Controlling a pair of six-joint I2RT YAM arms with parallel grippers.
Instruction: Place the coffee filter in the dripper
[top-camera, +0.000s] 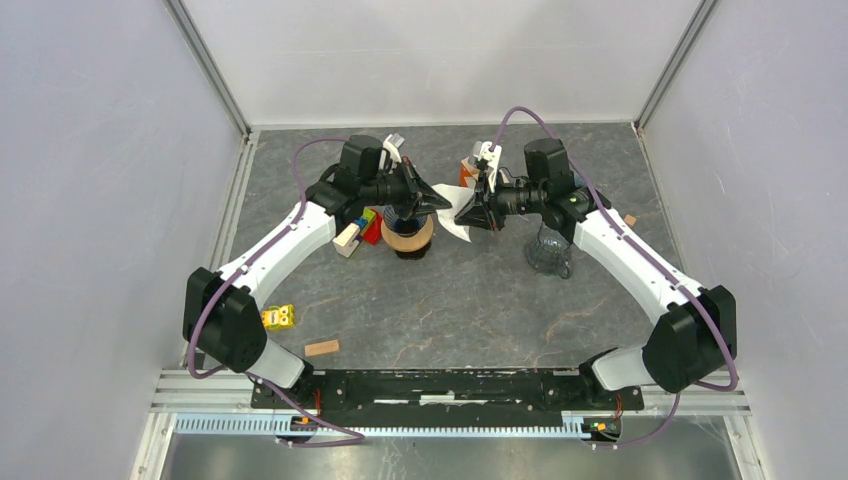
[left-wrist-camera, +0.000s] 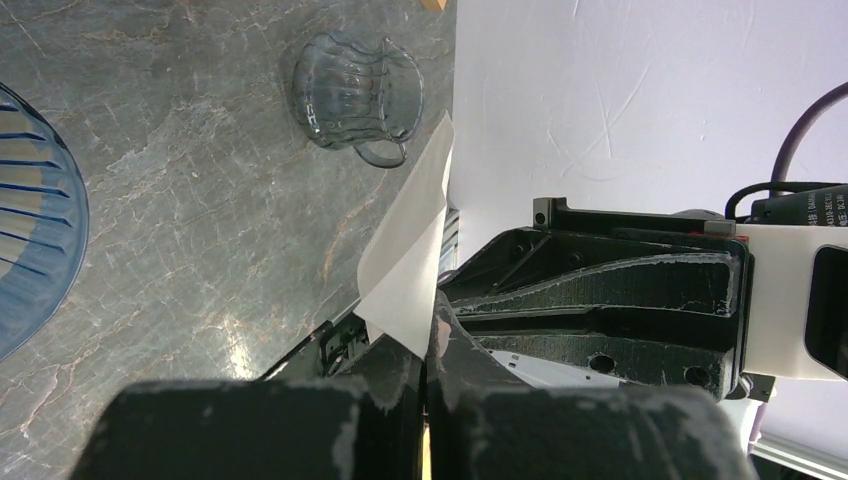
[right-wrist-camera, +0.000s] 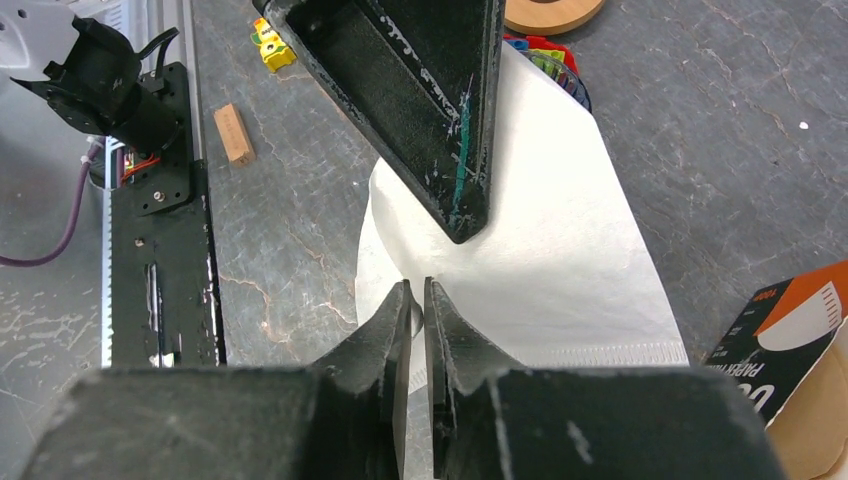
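Observation:
A white paper coffee filter (top-camera: 452, 215) hangs between both grippers over the table. My left gripper is shut on it; in the left wrist view it rises from the finger seam. My right gripper has its fingertips close together at the filter's lower part in the right wrist view, with a small fold beside them; whether they grip it is unclear. The blue ribbed dripper (left-wrist-camera: 30, 230), on a wooden ring stand (top-camera: 405, 242), stands just left of and below the filter, partly hidden by my left arm.
A glass carafe (top-camera: 548, 255) stands at the right. An orange-and-black box (right-wrist-camera: 780, 340) is behind the grippers. Colourful blocks (top-camera: 365, 228) lie left of the stand, a yellow toy (top-camera: 278, 317) and wooden block (top-camera: 321, 348) near the front left. The front middle is clear.

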